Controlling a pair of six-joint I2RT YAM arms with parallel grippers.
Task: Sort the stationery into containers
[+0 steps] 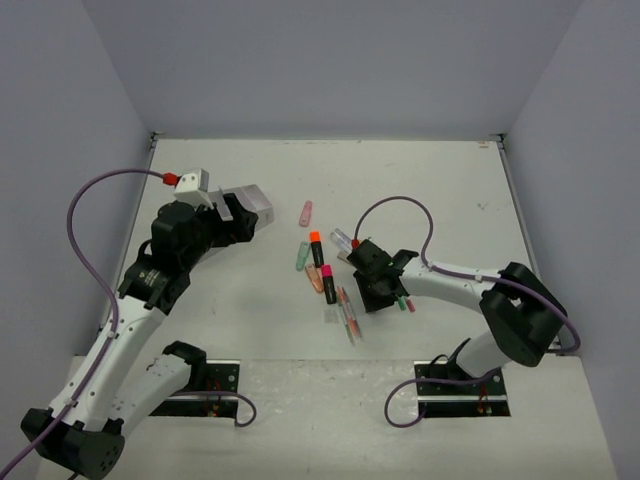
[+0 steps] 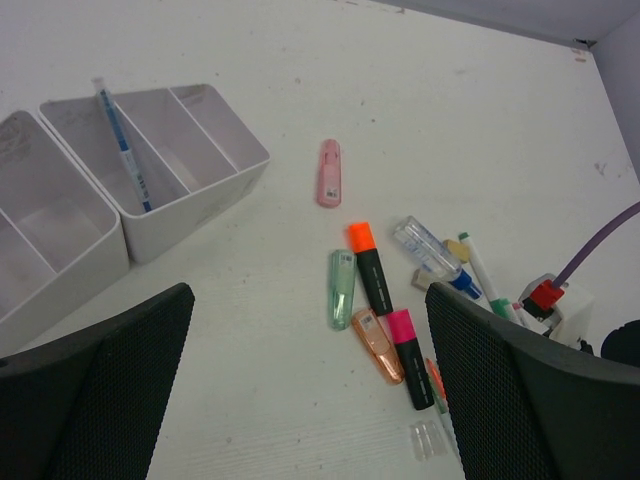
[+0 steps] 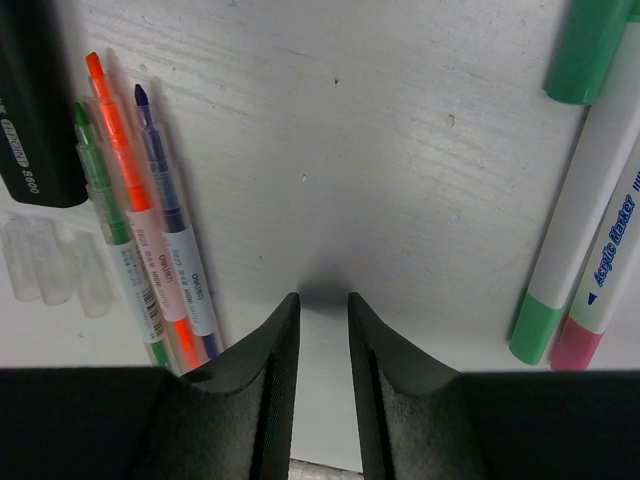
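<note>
My left gripper stands wide open near the containers, with nothing between its fingers. My right gripper is low over the table, its fingers slightly apart over bare white surface. To its left lie a green pen (image 3: 132, 280), an orange pen (image 3: 152, 240) and a blue pen (image 3: 185, 265), side by side. Two white markers with green (image 3: 538, 322) and pink ends lie to its right. In the left wrist view, a blue-and-white pen (image 2: 125, 150) leans inside a white divided container (image 2: 200, 208); a second container (image 2: 85, 262) adjoins it.
Between the arms lie a pink cutter (image 2: 330, 175), green cutter (image 2: 342, 290), orange cutter (image 2: 377, 345), orange-ended black marker (image 2: 371, 268), pink-ended black marker (image 2: 409, 360) and clear tube (image 2: 428, 250). Small clear pieces (image 3: 50, 265) sit beside the pens. The table's back right is clear.
</note>
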